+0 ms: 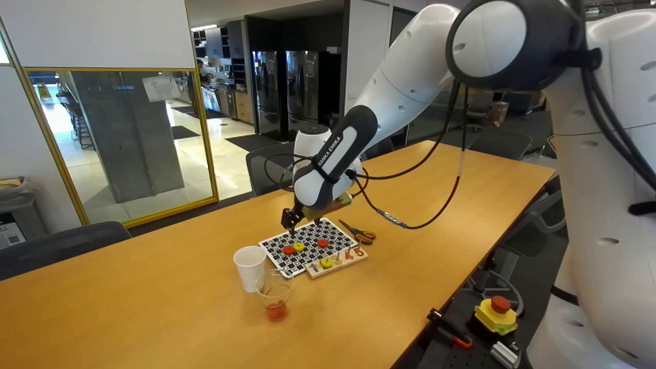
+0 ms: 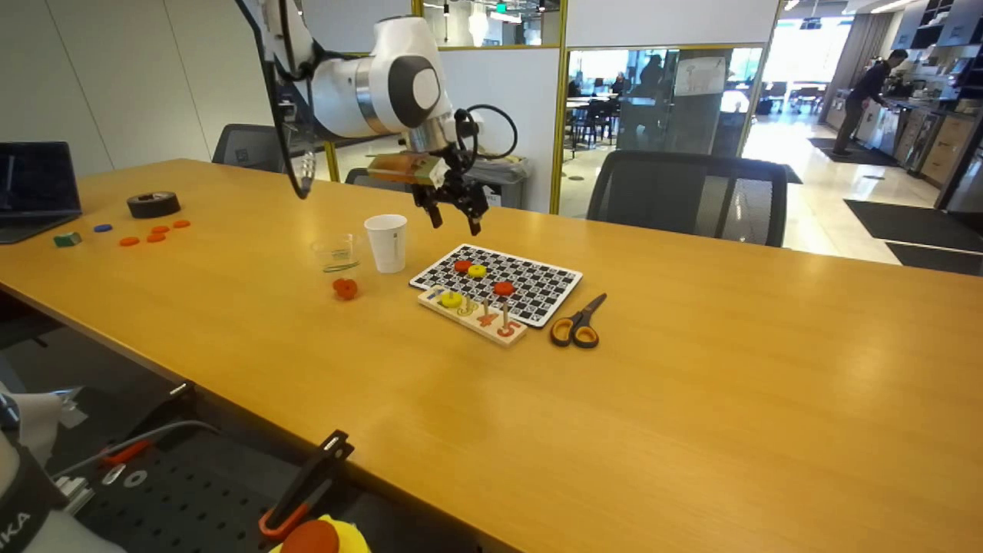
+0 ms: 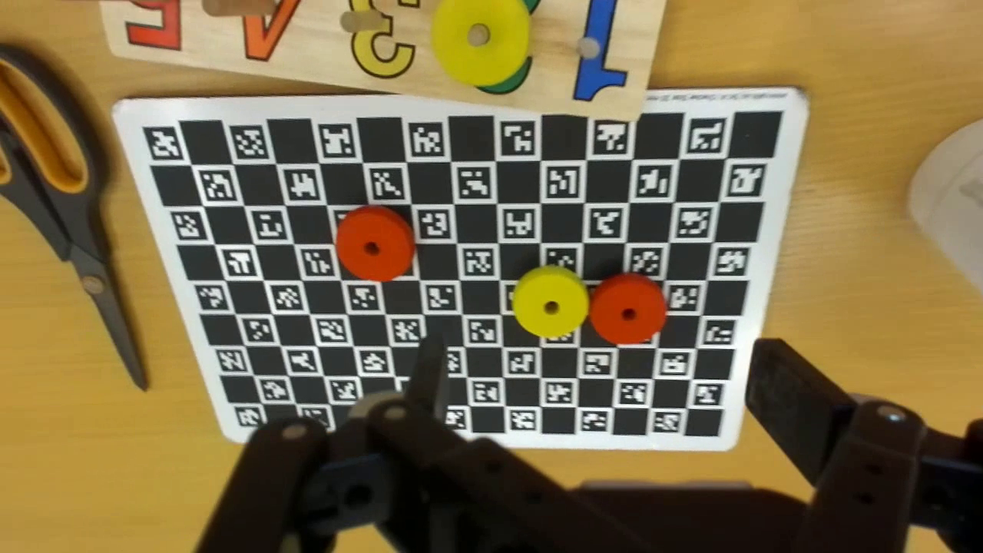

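My gripper stands open above the far edge of the checkered board (image 3: 295, 355), nothing between its fingers. On the board lie a yellow ring (image 3: 551, 302) and a red ring (image 3: 628, 309), touching or almost so, and a second red ring (image 3: 375, 243) apart from them. A wooden number strip (image 3: 590, 87) with pegs rests along the board's edge. One yellow ring (image 3: 481, 37) sits on a peg of the strip, by the numeral 2. A clear cup (image 1: 273, 295) holds red pieces (image 1: 277, 309).
A white cup (image 2: 387, 244) stands beside the clear cup. Scissors (image 2: 577, 327) lie at the board's other side. Far along the table are a tape roll (image 2: 153, 204), a laptop (image 2: 37, 193) and several small orange pieces (image 2: 157, 236). The table's near side is clear.
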